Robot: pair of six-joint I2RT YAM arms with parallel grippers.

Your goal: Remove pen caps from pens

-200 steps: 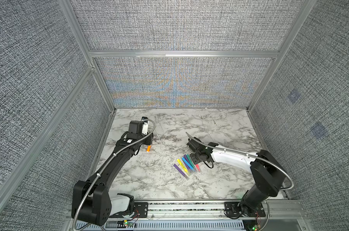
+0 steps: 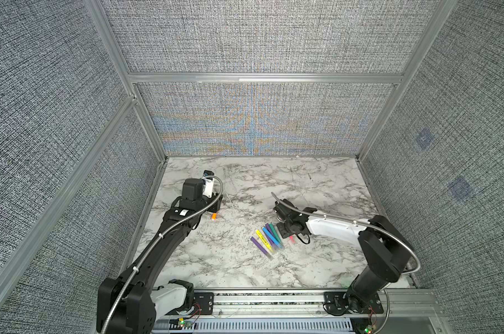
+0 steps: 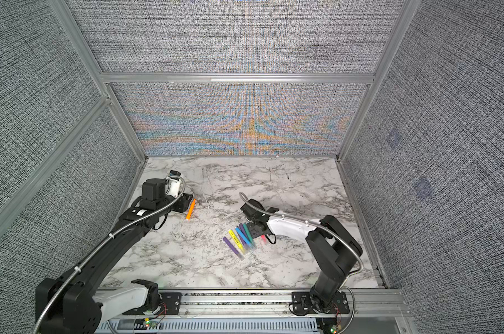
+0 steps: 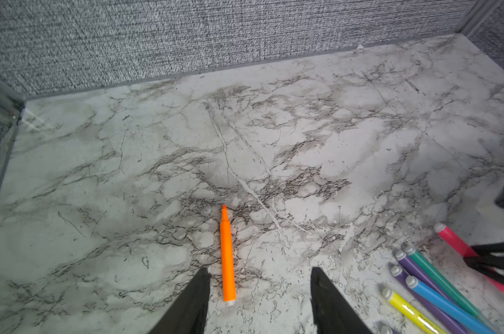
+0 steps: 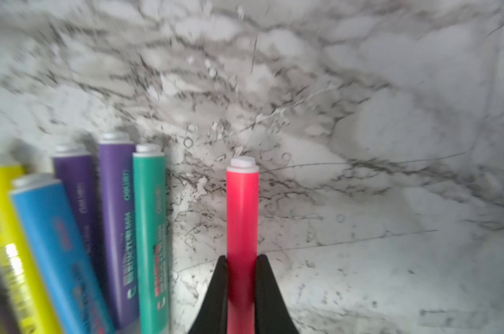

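Observation:
My right gripper is shut on a red pen (image 5: 242, 203), its white end pointing away. Beside it lie green (image 5: 150, 233), purple (image 5: 117, 217), blue (image 5: 54, 239) and yellow (image 5: 7, 233) pens, roughly side by side. An orange pen (image 4: 227, 258), tip uncovered, lies apart on the left of the table, below my left gripper, whose fingers stand open with nothing held between them.
The marble table (image 4: 318, 128) is clear toward the back and middle. Grey fabric walls in metal frames (image 3: 235, 77) enclose it on the sides and back.
My left arm has shifted a little. My right gripper has moved slightly right since about a second ago, and the red pen has shifted right with it.

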